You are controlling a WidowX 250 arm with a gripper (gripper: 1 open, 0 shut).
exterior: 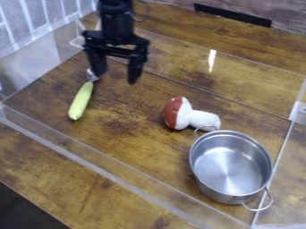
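Observation:
The dark gripper [116, 61] hangs open at the upper left, blurred, with its fingers spread above the wooden surface. Just below its left side a small silver object [89, 75] is partly visible. A pale yellow-green corn-like piece [81, 102] lies below that. A red-and-white toy mushroom [191, 115] lies on its side right of centre, and a steel pot [230, 168] with handles stands at the lower right.
Clear low walls surround the work area on the wooden table [72, 183]. The middle and upper right of the enclosed surface are mostly bare.

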